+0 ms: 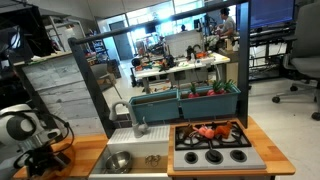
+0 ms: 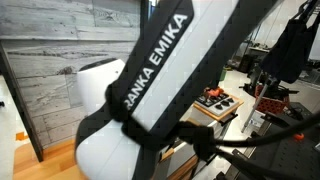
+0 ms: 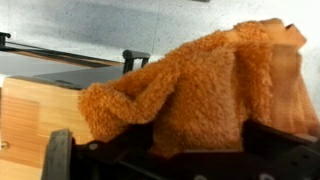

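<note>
An orange cloth point(image 3: 190, 95) fills much of the wrist view, crumpled and close to the camera. My gripper stands open at the bottom of that view, its dark fingers apart with the cloth spread in front of and between them. How deep the cloth reaches between the fingers is hidden. In exterior view 1 the white arm point(image 1: 22, 128) reaches in low at the left edge of the wooden counter point(image 1: 88, 150), with the orange cloth beside the hand. Exterior view 2 is mostly blocked by the arm, and the gripper is not visible there.
A sink point(image 1: 120, 160) and faucet point(image 1: 115, 108) lie right of the arm. Farther right is a stove point(image 1: 213, 157) with red and orange items on it. A blue bin point(image 1: 208, 103) stands behind. In the wrist view a grey bar point(image 3: 70, 72) with black ends runs beside the wood.
</note>
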